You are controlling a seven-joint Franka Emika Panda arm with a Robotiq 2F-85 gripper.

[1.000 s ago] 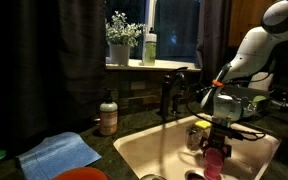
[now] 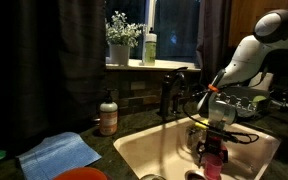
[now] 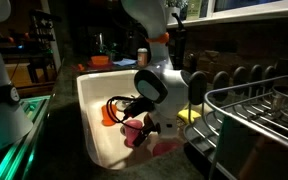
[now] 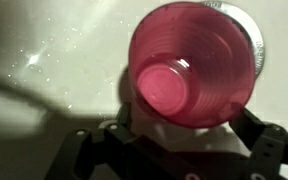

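A translucent pink-red cup (image 4: 191, 65) has its mouth towards the wrist camera, and its inside bottom shows. My gripper is open, with one dark finger on either side of the cup's near edge; contact cannot be made out. In exterior view 1 the pink cup (image 2: 213, 165) stands in the white sink (image 2: 144, 151), with the gripper (image 2: 213, 142) just over it. Exterior view 2 shows a pink cup (image 3: 134, 131) under the arm, and another reddish piece (image 3: 166, 147) nearer the sink's front edge.
An orange-red item (image 3: 110, 114) lies elsewhere in the sink. The faucet (image 2: 166, 95) rises behind the basin. A dish rack (image 3: 259, 125) stands beside it. On the counter are a soap bottle (image 2: 108, 115), a blue cloth (image 2: 58, 156) and a red bowl (image 2: 81, 174).
In exterior view 1 the gripper has shifted slightly left and down around the cup. The surroundings look unchanged.
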